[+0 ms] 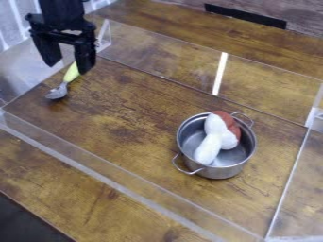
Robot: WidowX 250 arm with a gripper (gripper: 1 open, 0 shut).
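My black gripper (63, 47) hangs at the upper left, open, above a yellow-green object (72, 71) and a metal spoon-like utensil (57, 91) lying on the wooden table. A steel pot (221, 165) with two handles stands at the right, holding white objects (209, 144) and a reddish-brown one (229, 125).
Clear plastic walls (303, 175) border the work area. The middle of the wooden table (132, 123) is bare. A white strip (221, 71) lies toward the back.
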